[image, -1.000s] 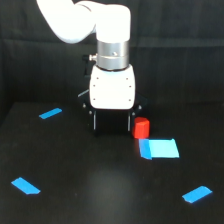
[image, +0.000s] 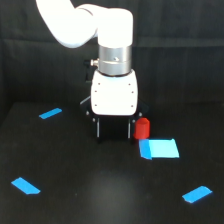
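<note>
My gripper (image: 114, 129) points down over the black table, its two thin dark fingers well apart, so it is open. Nothing shows between them. Just to the right of the right finger, a small red object (image: 143, 128) stands on the table. A light blue sheet (image: 163, 148) lies in front and to the right of that object, with a darker blue strip (image: 145, 149) along its left side. How high the fingertips are above the table is hard to tell.
Pieces of blue tape mark the table: one at the back left (image: 50, 113), one at the front left (image: 26, 186) and one at the front right (image: 197, 194). The front middle is bare. A dark curtain (image: 180, 60) hangs behind.
My gripper has come down a little and shifted very slightly to the right. The red object and the blue sheet are where they were.
</note>
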